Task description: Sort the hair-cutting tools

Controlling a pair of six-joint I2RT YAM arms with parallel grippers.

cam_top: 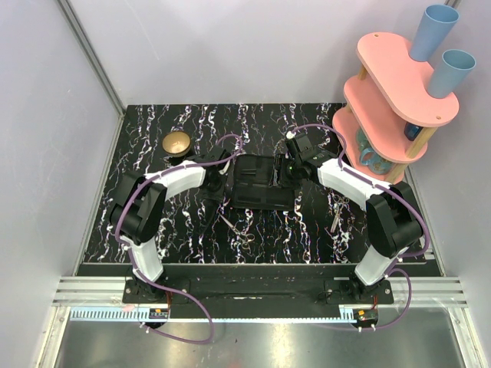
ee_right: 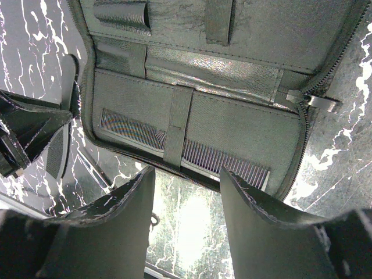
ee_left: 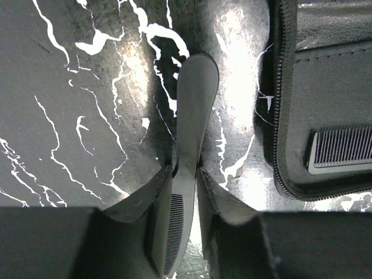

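Note:
A black comb with a broad smooth handle (ee_left: 197, 87) lies on the marbled table, left of the open black zip case (cam_top: 263, 203). My left gripper is down at the comb's narrow neck, one fingertip close on each side; whether they press on it cannot be told. Over the case, my right gripper stands open with nothing between its fingers. Inside the case, another comb (ee_right: 224, 165) sits in a pocket under a strap. Scissors (cam_top: 244, 236) rest on the table by the case's front left corner.
A slim light-coloured tool (cam_top: 335, 221) lies to the right of the case. Behind the left arm stands a gold bowl (cam_top: 176, 142). A pink tiered shelf (cam_top: 406, 73) with blue cups fills the back right. The front table strip is mostly bare.

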